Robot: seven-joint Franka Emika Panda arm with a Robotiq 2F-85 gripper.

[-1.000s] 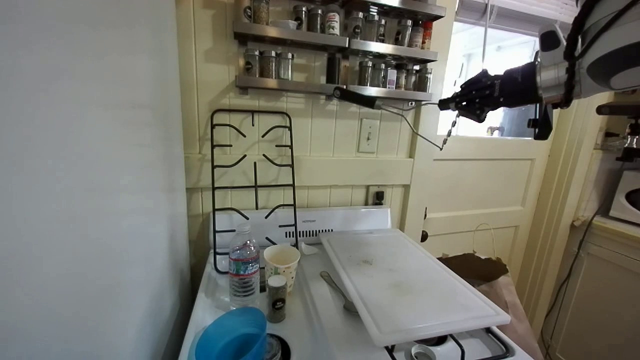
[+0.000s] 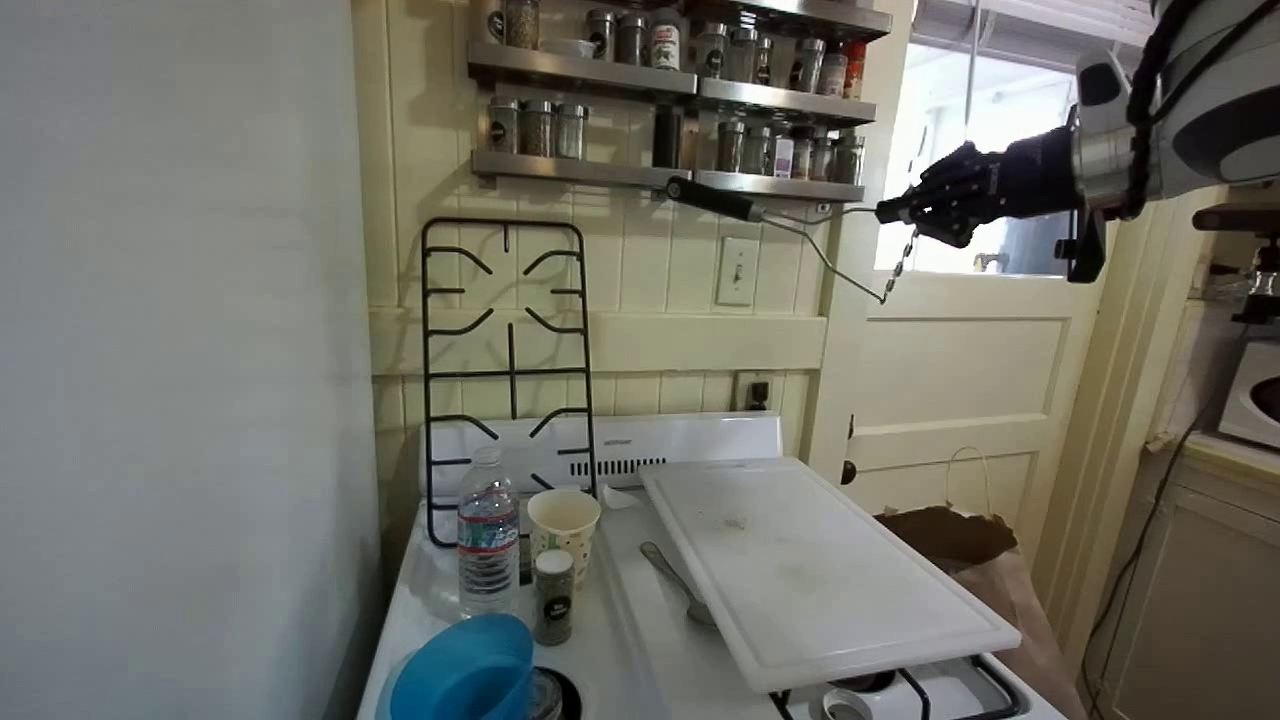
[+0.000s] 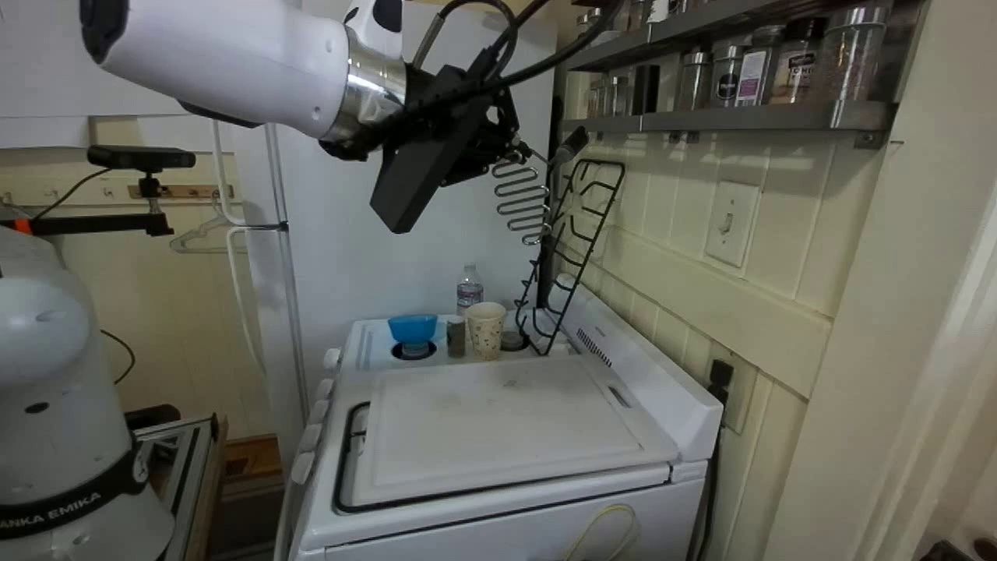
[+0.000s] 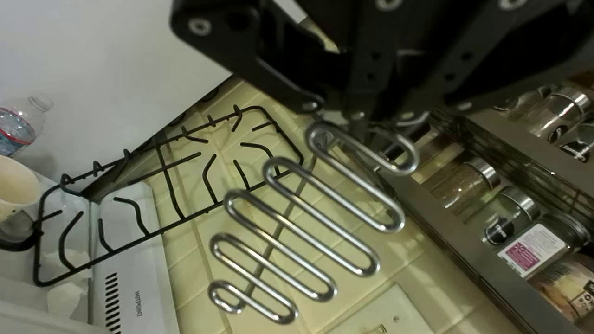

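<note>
High above the stove, my gripper (image 2: 894, 212) is shut on the metal wire of a potato masher (image 2: 828, 257). The masher's black handle (image 2: 715, 199) points away from the gripper, toward the spice shelves. Its zigzag wire head (image 3: 523, 200) hangs below the fingers in exterior view 2. The wrist view shows the same wavy head (image 4: 300, 222) large in front of the wall, touching nothing visible there. My fingertips and the exact spot of the hold are mostly hidden by the dark gripper body.
A white cutting board (image 2: 828, 570) covers the stove's right side. Left of it stand a bottle (image 2: 488, 540), a paper cup (image 2: 564, 516), a spice jar (image 2: 553, 596) and a blue bowl (image 2: 462, 672). A black grate (image 2: 510, 374) leans on the wall. Spice shelves (image 2: 780, 182) stick out near the handle.
</note>
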